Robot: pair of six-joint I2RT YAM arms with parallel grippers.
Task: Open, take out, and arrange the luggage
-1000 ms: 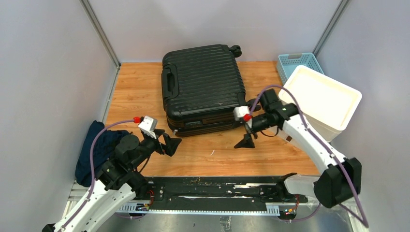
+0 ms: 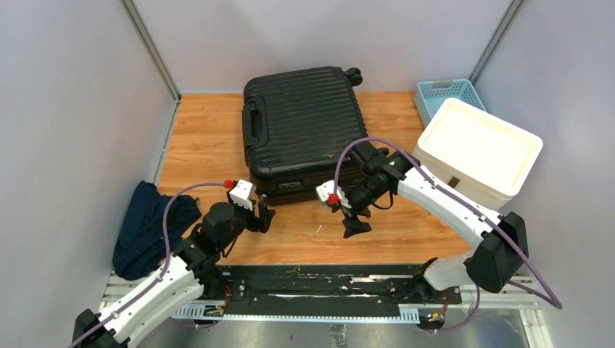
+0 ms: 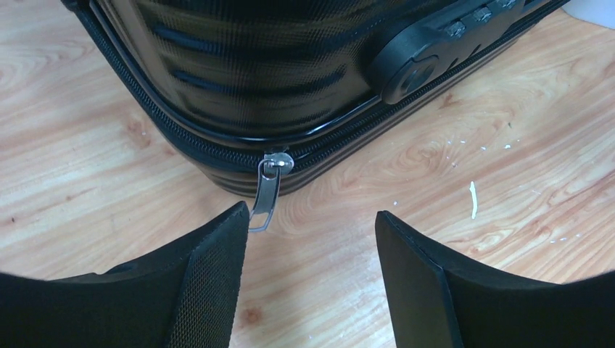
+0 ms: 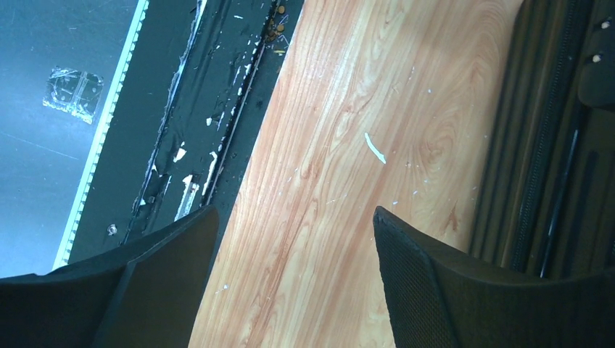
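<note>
A black hard-shell suitcase [image 2: 304, 127] lies flat at the middle back of the wooden table [image 2: 203, 130]. My left gripper [image 2: 261, 214] is open just off its front left corner; in the left wrist view a metal zipper pull [image 3: 267, 188] hangs between and just beyond the fingers, with the combination lock [image 3: 413, 69] above to the right. My right gripper [image 2: 352, 221] is open over bare table in front of the suitcase, nothing between its fingers.
A cream lidded box [image 2: 482, 145] and a blue mesh basket [image 2: 442, 94] stand at the right. Dark blue cloth [image 2: 145, 232] lies at the left. The front middle of the table is clear.
My left gripper has shifted right toward the suitcase's front corner. The right gripper has moved left and downward in the top view. The suitcase has not moved.
</note>
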